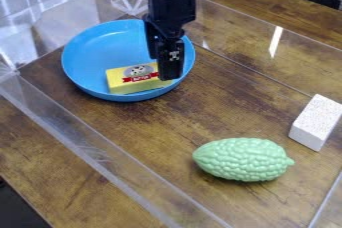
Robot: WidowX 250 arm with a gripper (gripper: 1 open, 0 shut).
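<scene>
A yellow box with a red and black printed label (131,79) lies in the front part of a blue bowl (92,53) at the upper left. My black gripper (158,70) reaches down from the top into the right side of the bowl, its fingers at the right end of the box. Whether the fingers are apart or closed, and whether they touch the box, I cannot tell.
A green bumpy gourd-like object (243,160) lies at the lower middle of the wooden table (80,157). A white block (315,122) is at the right. Clear plastic walls edge the area. The table's middle is free.
</scene>
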